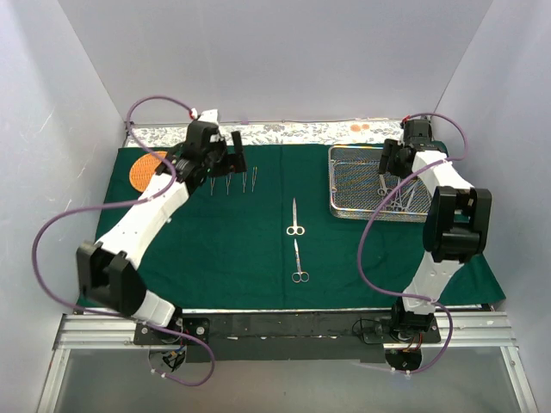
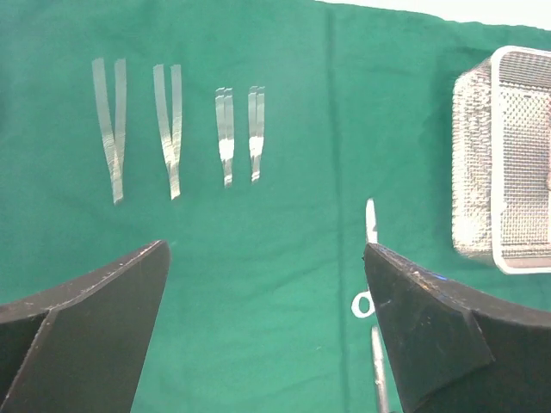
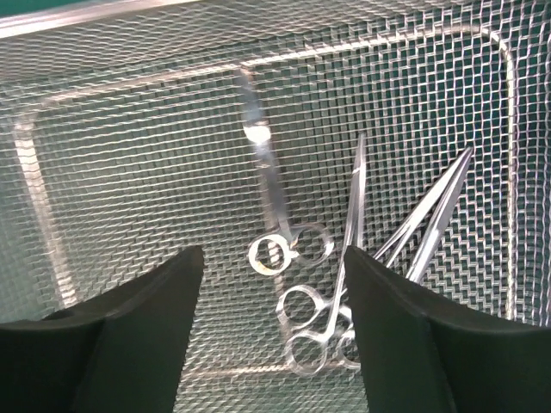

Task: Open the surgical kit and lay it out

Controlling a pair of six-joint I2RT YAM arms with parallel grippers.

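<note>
The wire mesh basket (image 1: pixel 334 185) stands on the right of the green cloth. Inside it, in the right wrist view, lie a ring-handled instrument (image 3: pixel 272 185), a second one (image 3: pixel 355 206) and a crossed, longer-bladed one (image 3: pixel 435 225). Over these, my right gripper is partly open, its fingers apart and holding nothing. Several tweezers (image 2: pixel 226 138) lie in a row at the back left of the cloth. Above the cloth near them, my left gripper is open and empty. Two scissors (image 1: pixel 295 220) lie in a column at mid-cloth.
An orange woven disc (image 1: pixel 143 172) lies at the back left, partly behind the left arm. A floral strip (image 1: pixel 297 133) runs along the back edge. Bare green cloth (image 1: pixel 219 249) fills the front left and middle.
</note>
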